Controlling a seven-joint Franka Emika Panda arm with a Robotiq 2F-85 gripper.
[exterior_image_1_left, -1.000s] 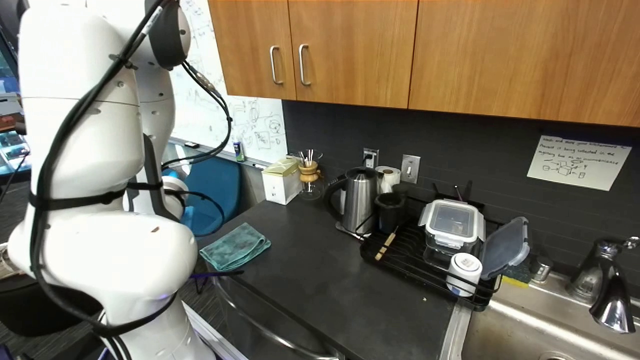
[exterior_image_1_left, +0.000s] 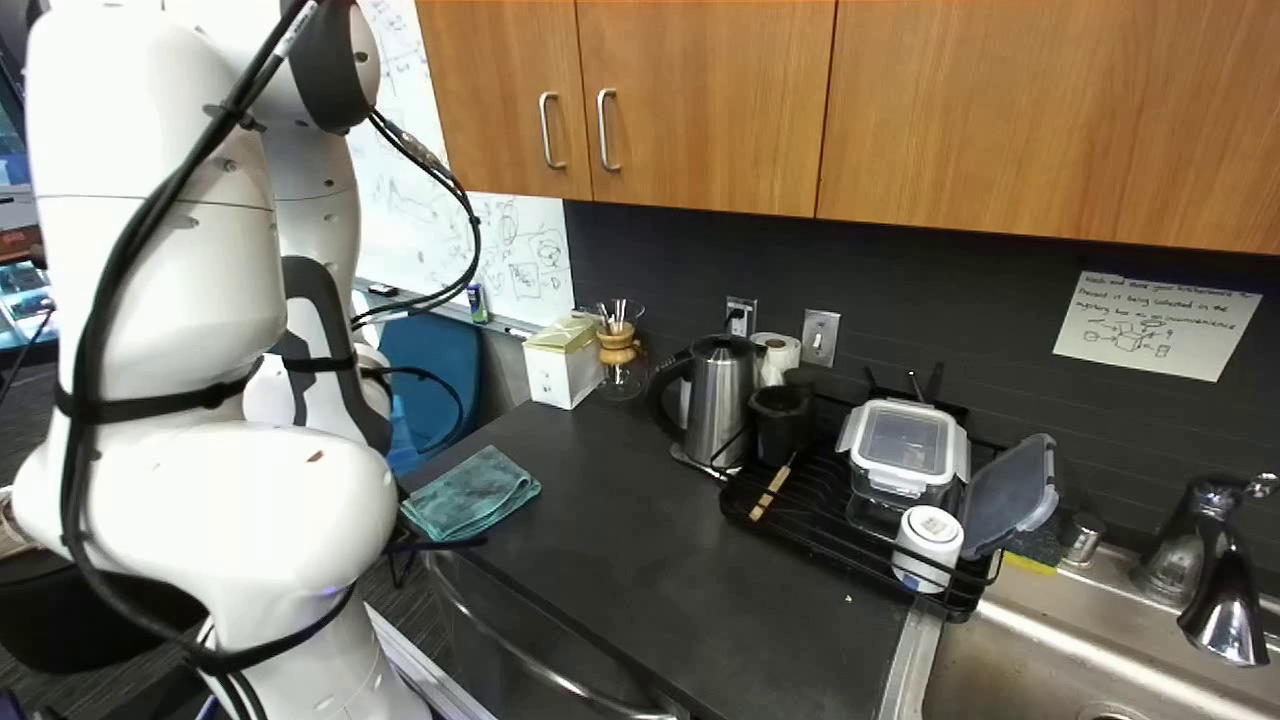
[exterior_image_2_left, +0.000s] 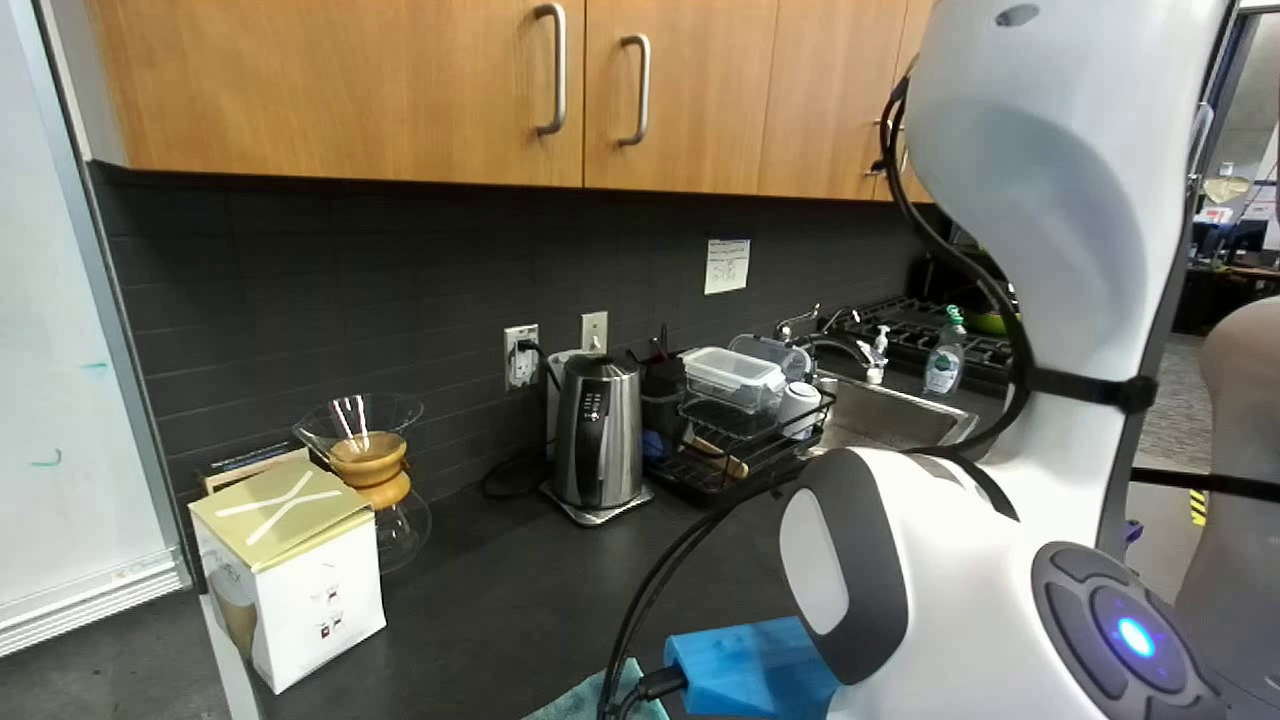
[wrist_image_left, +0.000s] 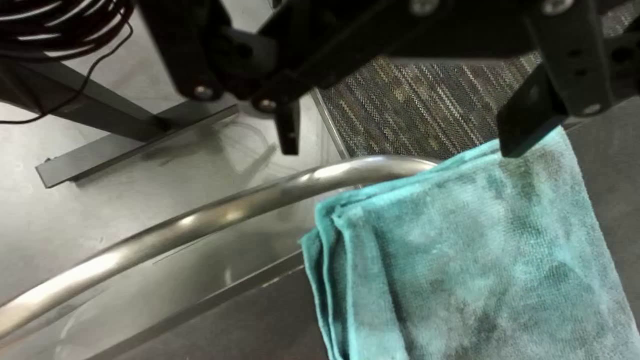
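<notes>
A folded teal cloth (wrist_image_left: 480, 258) lies flat on the dark counter near its front edge; exterior view 1 shows the same cloth (exterior_image_1_left: 471, 493) beside the arm. In the wrist view my gripper is open, its two black fingers wide apart and nothing held between them. The right finger (wrist_image_left: 528, 117) overlaps the cloth's far edge in this view; whether it touches is unclear. The left finger (wrist_image_left: 289, 129) appears over the metal surface beyond the curved rail. Most of the gripper is hidden behind the arm in exterior view 1.
A curved metal rail (wrist_image_left: 210, 219) runs along the counter front. Farther back stand a white box (exterior_image_1_left: 561, 366), a steel kettle (exterior_image_1_left: 720, 396) and a black dish rack (exterior_image_1_left: 816, 510) with containers, beside the sink (exterior_image_1_left: 1032, 648). The counter's middle is bare.
In exterior view 1 the arm's far links and their cables have shifted slightly right and toward the camera. The cloth lies where it was.
</notes>
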